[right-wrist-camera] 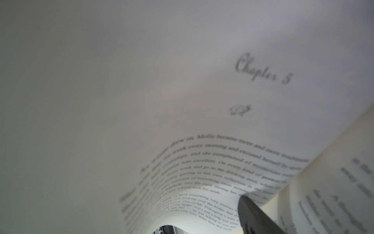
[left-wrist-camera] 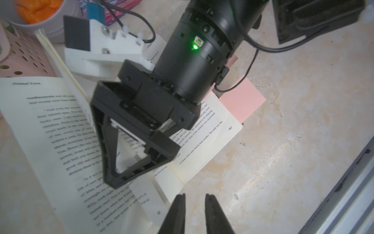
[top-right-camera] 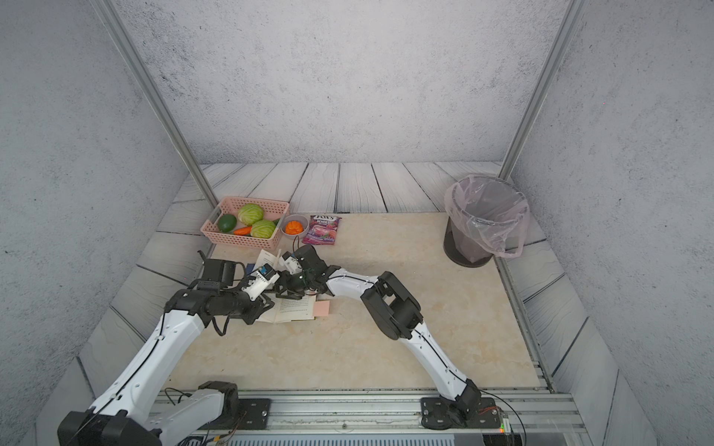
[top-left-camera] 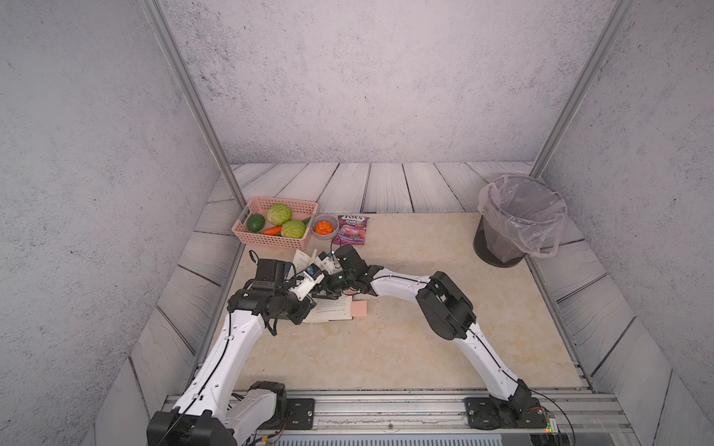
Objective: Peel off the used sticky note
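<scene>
An open book (left-wrist-camera: 46,148) lies on the table, with several pink sticky notes (left-wrist-camera: 241,99) poking out from its right side, partly hidden by the right arm. My right gripper is down on the book among the pages; its wrist view shows a curved "Chapter 5" page (right-wrist-camera: 265,97) filling most of the frame. My left gripper hangs over the lower part of the book beside it, fingers apart, nothing visible between them. Whether the right fingers hold paper cannot be told.
A pink basket of vegetables (top-left-camera: 260,238), a bowl of orange pieces (top-left-camera: 324,226) and a purple packet (top-left-camera: 352,229) stand behind the book. A lined bin (top-left-camera: 499,241) is at the back right. The table's middle right is clear.
</scene>
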